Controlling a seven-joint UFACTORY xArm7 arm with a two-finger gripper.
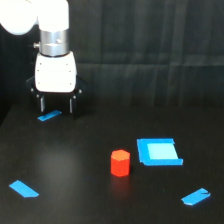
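Note:
My gripper hangs at the far left of the camera view, its two dark fingers apart with nothing visible between them. It looks open. A red six-sided block stands upright on the black table near the middle, well to the right of the gripper and nearer the camera. To the right of the block lies a pale light-blue square framed in blue tape; the two do not touch.
Short blue tape strips mark the table: one below the gripper, one at front left, one at front right. Dark curtains close off the back. Between gripper and block the table is clear.

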